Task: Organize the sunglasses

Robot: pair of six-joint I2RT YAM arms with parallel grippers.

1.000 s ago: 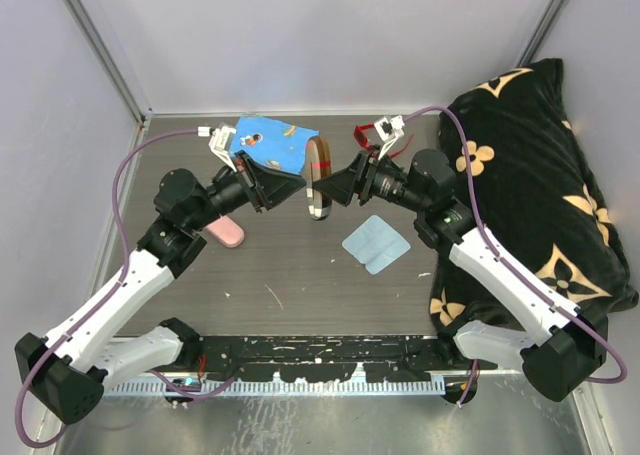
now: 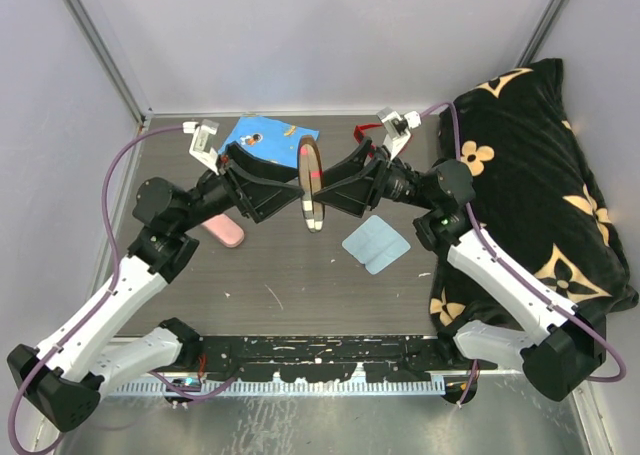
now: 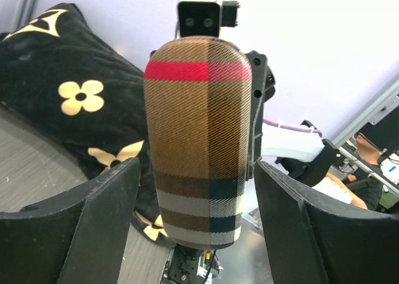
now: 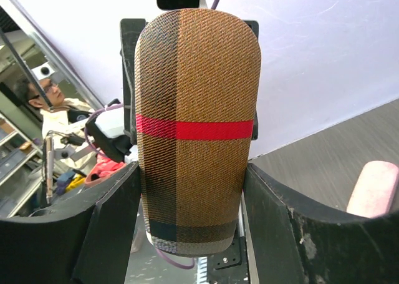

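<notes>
A brown plaid glasses case point(image 2: 310, 180) with a red stripe stands upright in the air between my arms, seemingly closed. My right gripper is shut on its sides, the fingers point(image 4: 121, 196) against both edges. From the other side my left gripper is open around the case, with small gaps between its fingers and the case's edges. Red-framed sunglasses point(image 2: 363, 130) lie at the back of the table, partly hidden under the right gripper. A light blue cloth point(image 2: 376, 243) lies folded on the table, right of centre.
A pink case point(image 2: 224, 230) lies on the left, partly under the left arm. At the back is a blue printed cloth or pouch point(image 2: 262, 140). A black flowered cushion point(image 2: 530, 175) fills the right side. The table's front middle point(image 2: 290, 285) is clear.
The case has shifted slightly left in the top view, with my right gripper on it. My left gripper has come nearer, its fingers now reaching around the case's near side.
</notes>
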